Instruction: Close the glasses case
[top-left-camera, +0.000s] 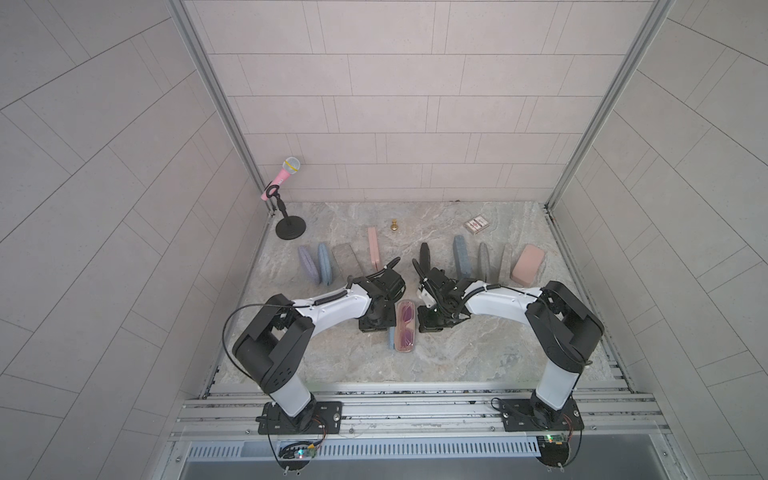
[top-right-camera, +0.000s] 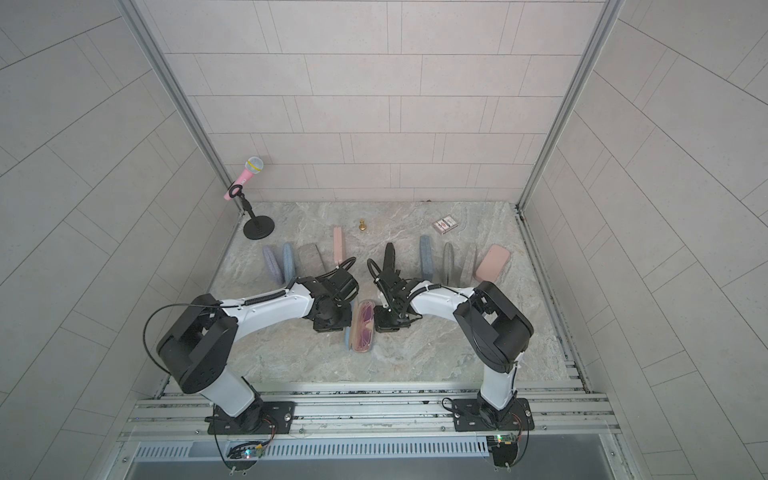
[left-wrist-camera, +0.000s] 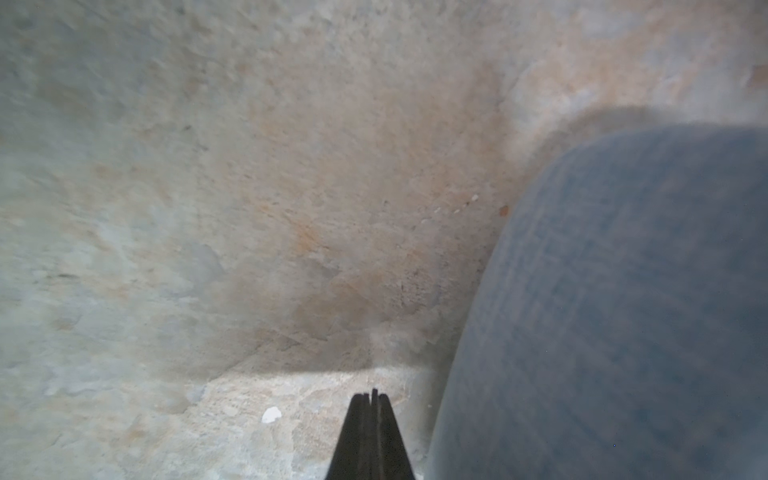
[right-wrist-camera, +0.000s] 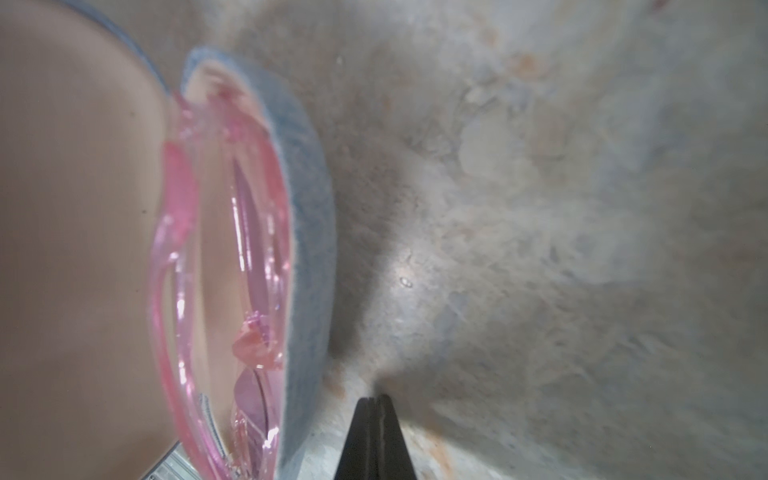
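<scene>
The glasses case (top-left-camera: 392, 339) stands open at the front middle, its blue lid on the left and pink glasses (top-right-camera: 365, 324) in the beige-lined base. My left gripper is shut, low beside the blue outer side of the case, with nothing visible between its fingers. My right gripper is shut just to the right of the base's blue wall; the glasses show inside, beside the tall beige lid lining. Both arms' bodies flank the case closely in the top views.
A row of closed cases (top-left-camera: 460, 252) lies behind the arms. A pink microphone on a black stand (top-left-camera: 290, 227) is at the back left, a small card box (top-left-camera: 477, 223) at the back right. The front table corners are clear.
</scene>
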